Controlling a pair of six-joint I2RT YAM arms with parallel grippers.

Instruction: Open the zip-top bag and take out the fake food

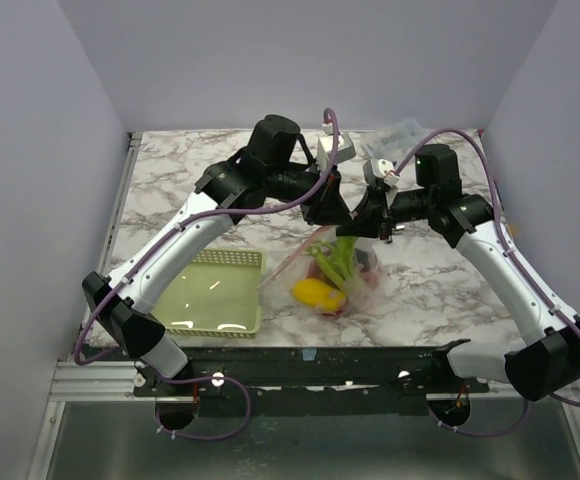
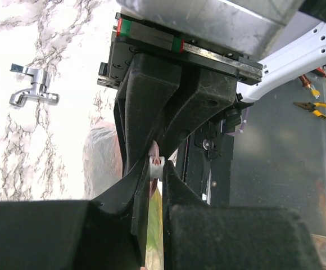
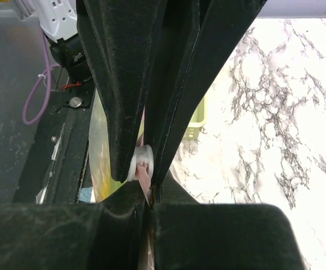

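Observation:
A clear zip top bag [image 1: 292, 280] holding green and yellow fake food [image 1: 320, 294] hangs below both grippers in the top view. My left gripper is shut on the bag's pinkish zip top, where a small white slider [image 2: 156, 167] shows. My right gripper is up against it and is shut at the same white slider and pink strip, as seen in the right wrist view; how firmly it grips cannot be told. The two grippers' tips meet over the bag.
A pale green basket [image 1: 200, 292] lies left of the bag. A clear container [image 1: 395, 134] sits at the back right, and a chrome tap-like fitting [image 2: 34, 90] lies on the marble table. The back left is clear.

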